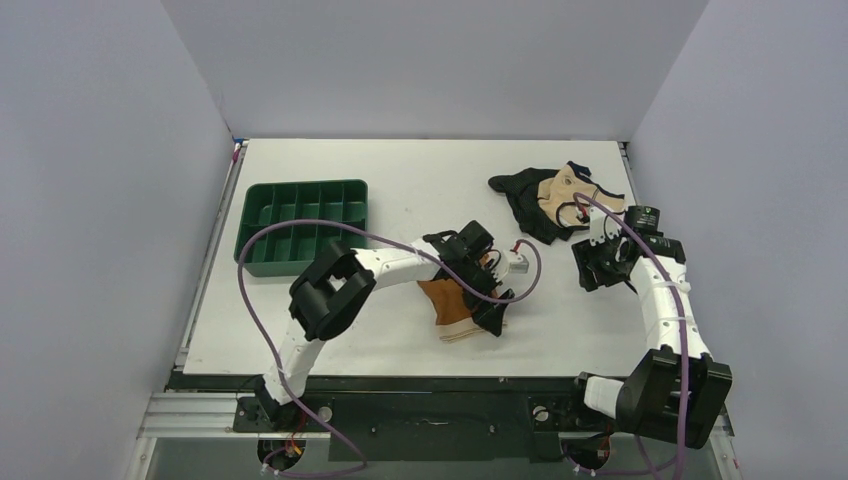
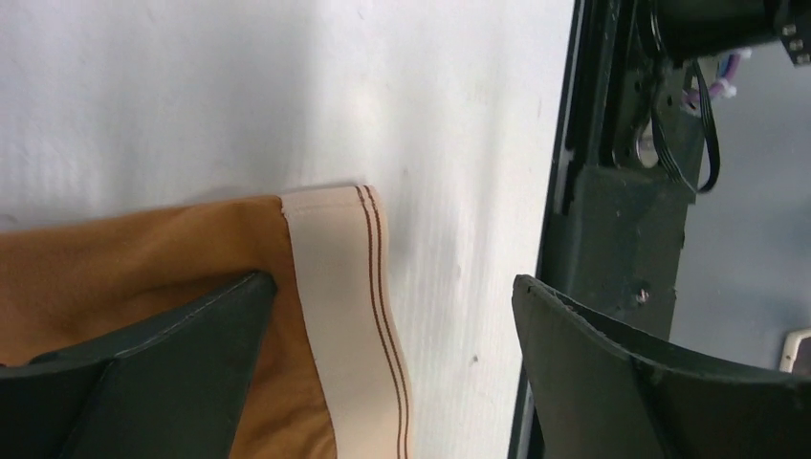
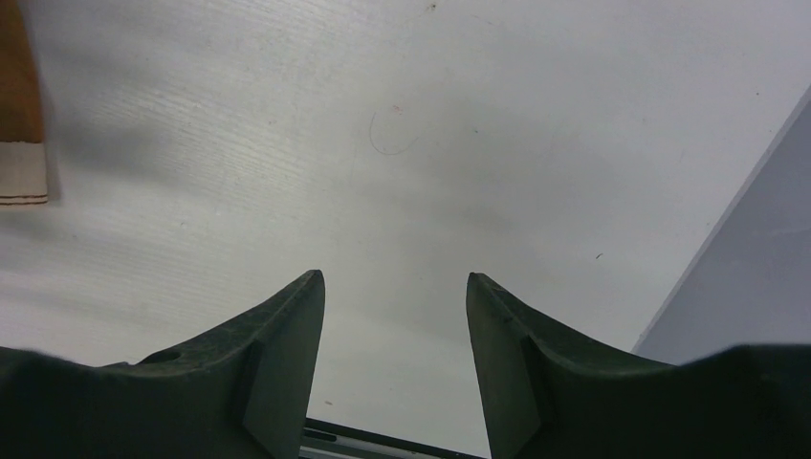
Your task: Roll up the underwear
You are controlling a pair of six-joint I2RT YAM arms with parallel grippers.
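Brown underwear with a beige waistband lies folded flat on the white table, the band toward the front edge. My left gripper is over its right front part, fingers apart. In the left wrist view one finger overlaps the brown cloth beside the waistband, while the other finger is beyond the band near the table edge. To the right, my right gripper hangs open over bare table. Between its fingers in the right wrist view only white table shows; a corner of the underwear appears at far left.
A green divided box stands at the back left. Black cloth and beige cloth lie piled at the back right. Bare table separates the underwear from my right gripper.
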